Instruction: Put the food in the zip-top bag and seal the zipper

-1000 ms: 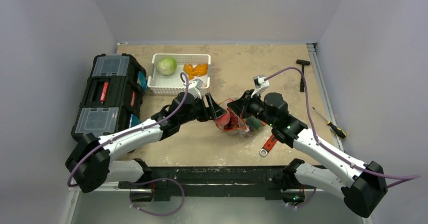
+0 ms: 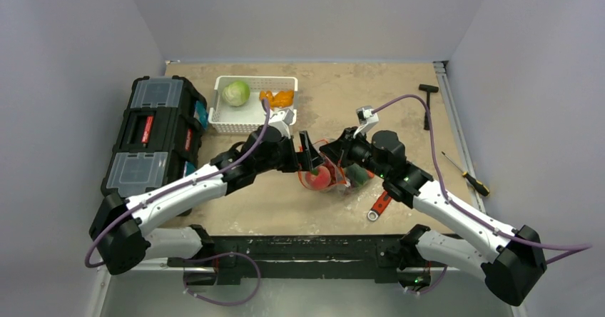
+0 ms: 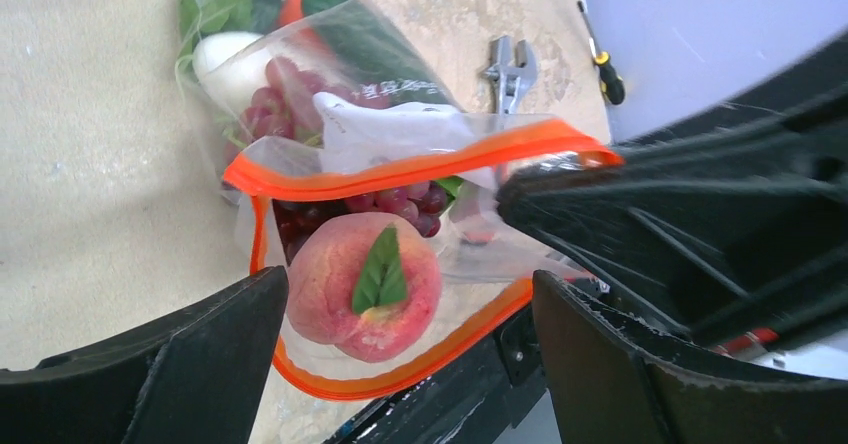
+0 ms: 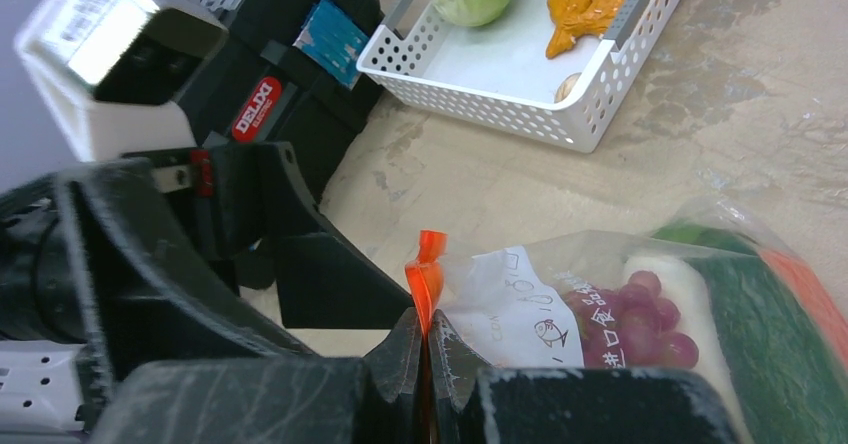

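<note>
The peach with a green leaf sits just inside the mouth of the clear zip top bag, free of any finger. My left gripper is open above it, its fingers parted on either side. In the right wrist view my right gripper is shut on the bag's orange zipper edge, holding one side up. Deeper in the bag lie grapes, a white item, a cucumber and leafy greens.
A white basket at the back holds a cabbage and orange peppers. Toolboxes line the left. A wrench, screwdriver and hammer lie on the right. The table's back middle is clear.
The peach passed from between the left gripper's fingers into the bag's mouth. The left gripper has opened. The right arm has barely moved.
</note>
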